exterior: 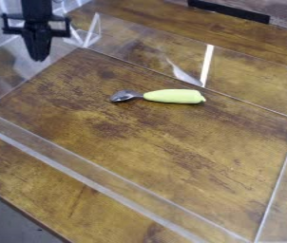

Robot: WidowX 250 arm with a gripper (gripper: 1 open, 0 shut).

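My black gripper [37, 46] hangs at the upper left, over the corner of the clear enclosure, with its fingers shut and nothing visible between them; it is somewhat blurred. A metal spoon [124, 96] with a pale green handle [173, 96] lies on the wooden floor of the enclosure, to the right of the gripper and lower in the view, apart from it.
Clear plastic walls [250, 91] surround the work area on the wooden table [32, 195]. The wooden floor around the spoon is clear. A dark strip [229, 11] runs along the back at the upper right.
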